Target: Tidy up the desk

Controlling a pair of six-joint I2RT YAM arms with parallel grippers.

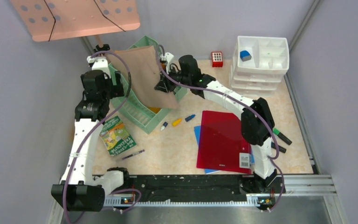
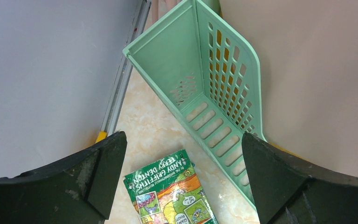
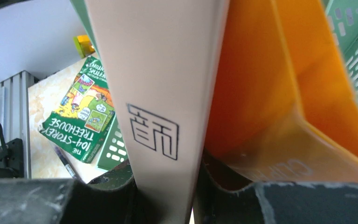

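Note:
A green file holder (image 1: 145, 122) with slotted compartments stands at the back left. Tilted across its middle is a tan-covered book or notebook (image 1: 142, 74), its lower part down in the holder beside an orange folder (image 3: 256, 84). My right gripper is shut on the tan book's edge, with a pad on each side. Left of the holder, my left gripper hangs open and empty; below it in the left wrist view lie an empty front compartment (image 2: 221, 135) and a green comic book (image 2: 175, 193) on the desk.
A red folder (image 1: 221, 140) rests over blue ones at the right front. Small crayons (image 1: 177, 122), a pen (image 1: 133, 154) and markers (image 1: 282, 136) lie loose. White drawers (image 1: 261, 70) and a red box (image 1: 217, 59) stand behind. A pink perforated panel (image 1: 79, 18) overhangs the back left.

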